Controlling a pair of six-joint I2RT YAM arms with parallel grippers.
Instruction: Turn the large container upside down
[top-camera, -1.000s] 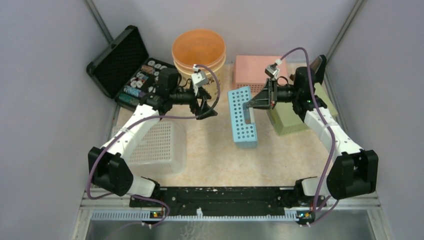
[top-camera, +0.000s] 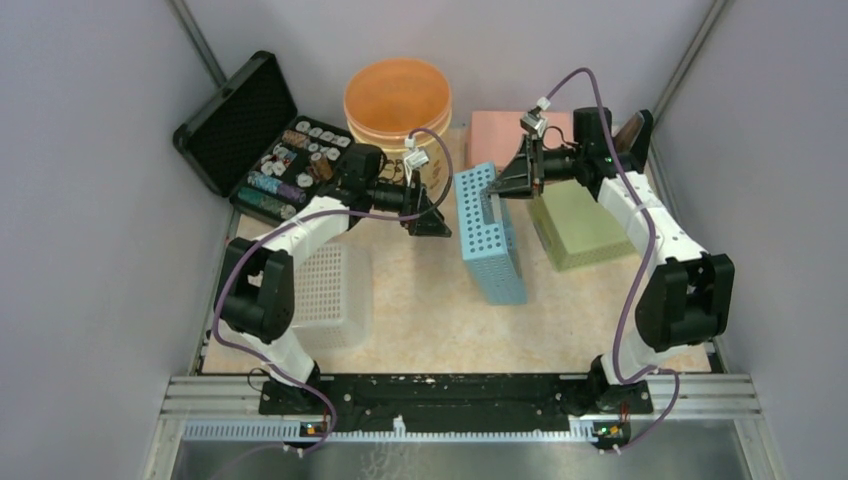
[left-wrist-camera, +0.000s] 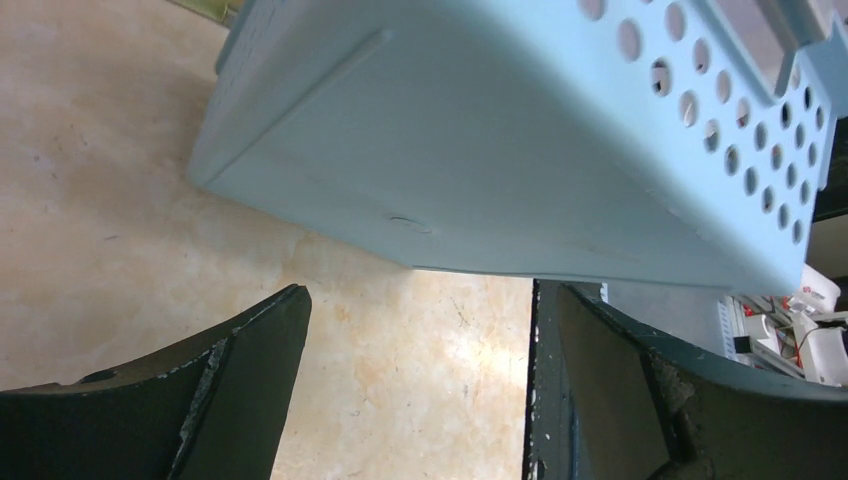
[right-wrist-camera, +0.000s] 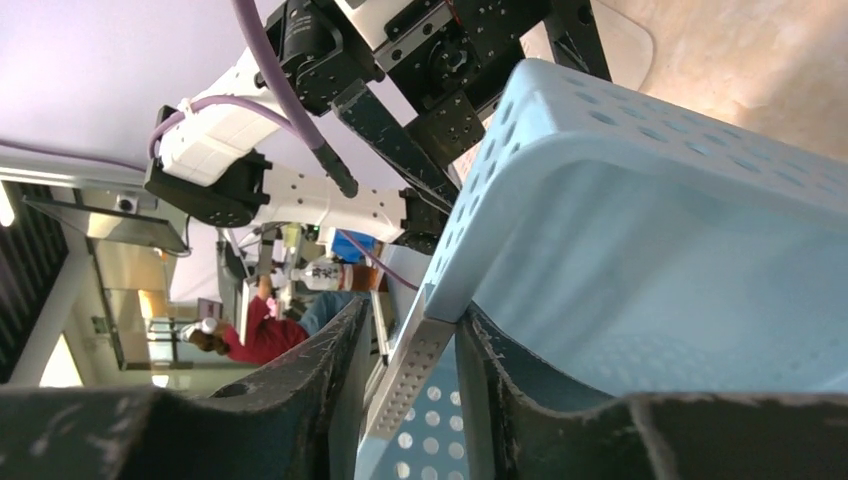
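The large blue perforated container (top-camera: 484, 237) is tipped on end in mid-table, its handle-slotted end wall facing up and leaning. In the right wrist view its hollow inside (right-wrist-camera: 650, 260) faces my right gripper. That gripper's fingers have spread; the handle edge (right-wrist-camera: 415, 370) runs slanted between them, not clamped. My left gripper (top-camera: 428, 226) stands open just left of the container, nothing between its fingers. In the left wrist view the container's smooth outer bottom (left-wrist-camera: 430, 160) fills the upper part, beyond the fingertips.
Behind stand an orange-topped bucket (top-camera: 398, 95) and a pink basket (top-camera: 495, 130). A green basket (top-camera: 585, 235) lies right, a white basket (top-camera: 325, 295) left, with an open black case (top-camera: 240, 130) at back left. The front middle of the table is clear.
The container has tilted within my right fingers. My right gripper then let go of the blue container's handle edge while the container was still tipped on end in mid-table. Both grippers have shifted, the left one rightward towards the container.
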